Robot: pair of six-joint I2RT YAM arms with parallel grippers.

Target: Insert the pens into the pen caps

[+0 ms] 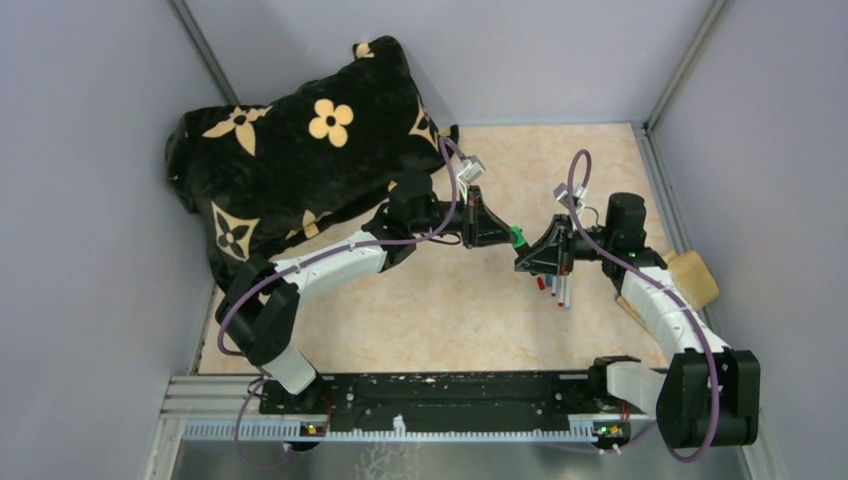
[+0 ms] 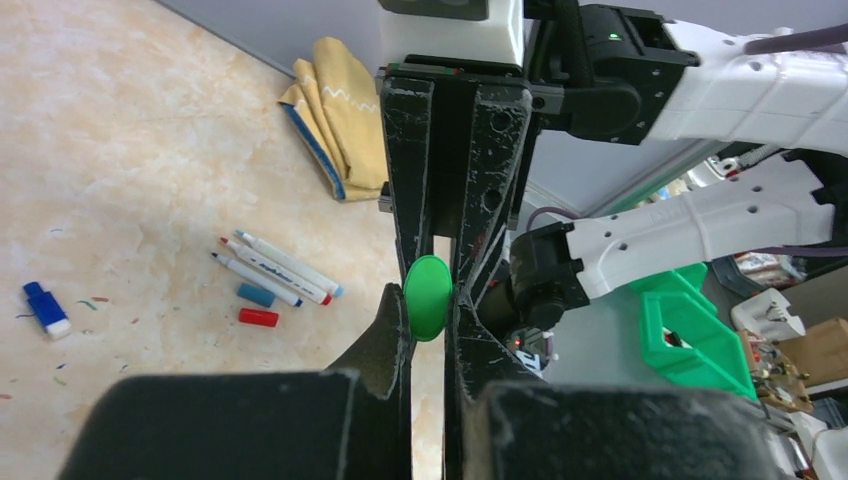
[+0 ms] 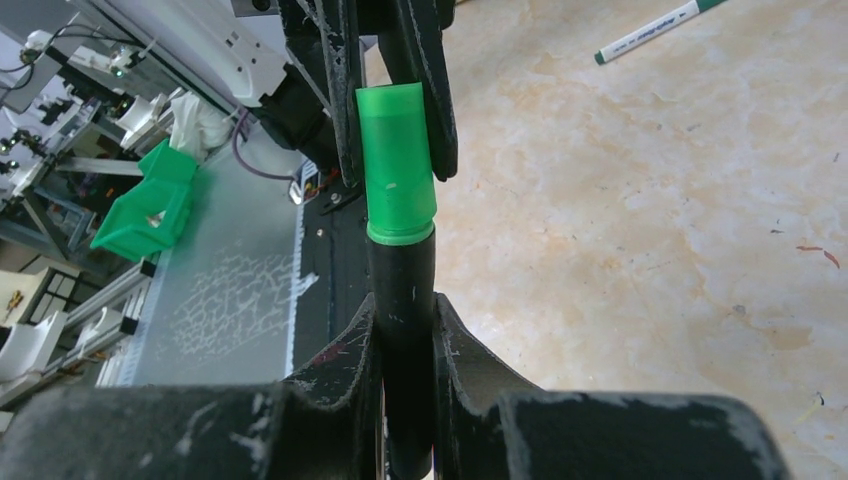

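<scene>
My left gripper is shut on a green cap, which shows end-on between its fingers in the left wrist view. My right gripper is shut on a black pen body in the right wrist view, and the green cap sits in line on that body's end. How deep it goes in, I cannot tell. On the table lie several white pens, a blue cap, a red cap, a blue-and-white piece and a white-and-green pen.
A black patterned cushion covers the back left of the table. A folded yellow cloth lies at the right edge. The front middle of the table is clear.
</scene>
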